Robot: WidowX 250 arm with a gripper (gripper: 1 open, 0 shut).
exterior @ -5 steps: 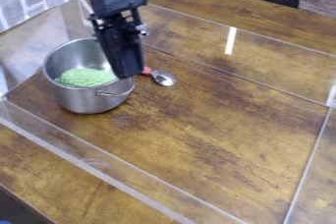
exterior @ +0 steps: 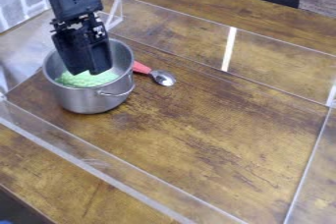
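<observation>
A steel pot (exterior: 92,98) with a side handle stands at the left of the wooden table, a green item (exterior: 79,79) inside it. My black gripper (exterior: 86,63) reaches down over the pot's opening, open, its fingertips just above or within the pot near the green item; whether they touch it I cannot tell. A spoon (exterior: 160,77) with a red handle lies on the table to the right of the pot, partly hidden behind it.
Clear panels border the work area on the left, back, front and right. The wooden table (exterior: 230,140) is bare across the middle and right.
My gripper has moved left and down, from beside the pot's upper right to over the green item inside it. The pot and spoon look unmoved.
</observation>
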